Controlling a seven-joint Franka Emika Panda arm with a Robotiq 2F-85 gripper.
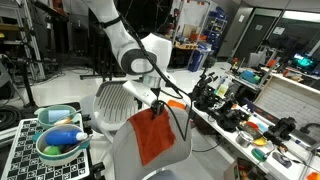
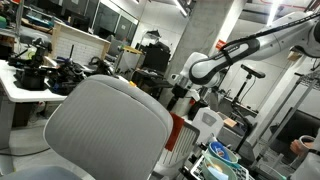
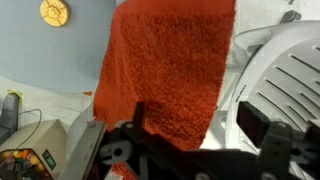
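Observation:
A red towel [image 1: 153,135] hangs over the backrest of a grey chair [image 1: 126,150]. It fills the middle of the wrist view, where the red towel [image 3: 165,75] lies below my gripper. The two dark fingers stand wide apart, open, with the cloth visible behind the gap. From the first exterior view, my gripper [image 1: 160,103] is by the towel's upper edge; whether it touches the cloth I cannot tell. Only a narrow strip of the towel [image 2: 176,130] shows past the chair back [image 2: 100,125] in the second exterior view.
Bowls and colourful items fill bins [image 1: 62,140] on the left. A white slatted chair [image 1: 113,103] stands behind the towel. Along the right runs a workbench [image 1: 285,100] crowded with tools and cables.

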